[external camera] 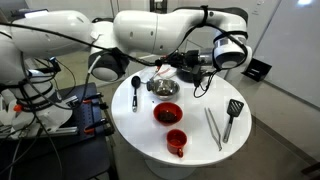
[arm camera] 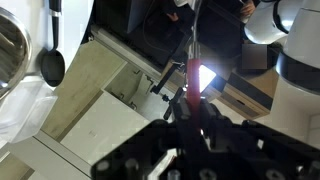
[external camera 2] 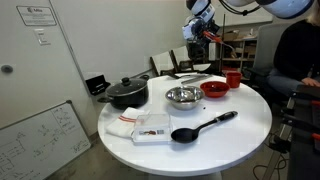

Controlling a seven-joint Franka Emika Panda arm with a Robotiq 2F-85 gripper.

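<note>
In the wrist view my gripper is shut on a slim red handle [arm camera: 193,82]. A thin shiny part runs on from that handle toward the top of the view. High above the far side of the table, exterior view 2 shows the gripper end of the arm [external camera 2: 208,36], with a reddish strip [external camera 2: 235,43] beside it. What kind of utensil this is, I cannot tell. Exterior view 1 has the arm crossing over the back of the table, with the fingertips hard to make out.
On the round white table stand a steel bowl [external camera 2: 184,97], a red bowl [external camera: 167,115], a red mug [external camera: 176,141] and a black pot [external camera 2: 128,93]. A black ladle [external camera 2: 200,128], clear container [external camera 2: 151,130], white cloth [external camera 2: 121,123], tongs [external camera: 213,126] and spatula [external camera: 233,113] lie around them.
</note>
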